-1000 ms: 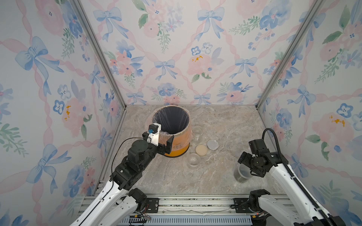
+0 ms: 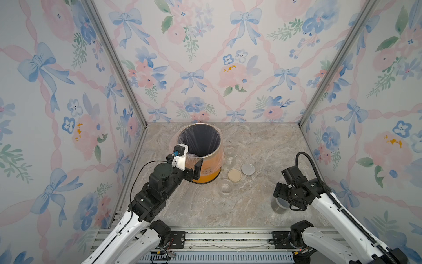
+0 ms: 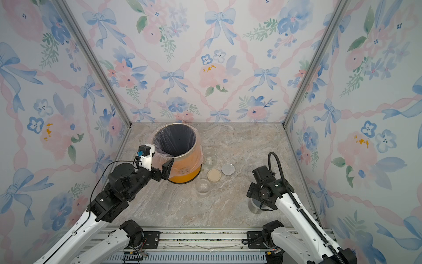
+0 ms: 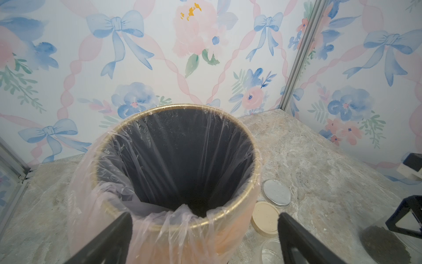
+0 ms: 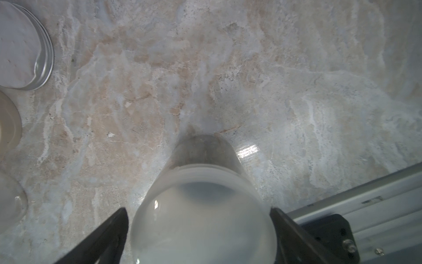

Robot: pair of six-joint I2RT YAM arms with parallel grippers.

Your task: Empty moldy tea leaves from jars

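Observation:
A bin (image 2: 213, 162) lined with a clear bag fills much of the left wrist view. My open left gripper (image 2: 190, 163) hangs at its front rim, holding nothing. At the front right of the counter stands a translucent jar (image 5: 203, 220). My right gripper (image 2: 284, 193) is open right over this jar, its blurred fingers on either side of the jar's top in the right wrist view; whether they touch it I cannot tell. A clear container (image 2: 226, 187), another clear jar (image 2: 230, 154), a cream lid (image 2: 234, 175) and a silver lid (image 2: 248, 169) lie beside the bin.
The marble counter (image 2: 272, 145) is clear at the back right and in the front middle. A metal rail (image 5: 373, 184) runs along the front edge, close by the right jar. Patterned walls enclose the back and sides.
My right gripper has shifted slightly left and toward the front, over the jar. My left arm is unchanged.

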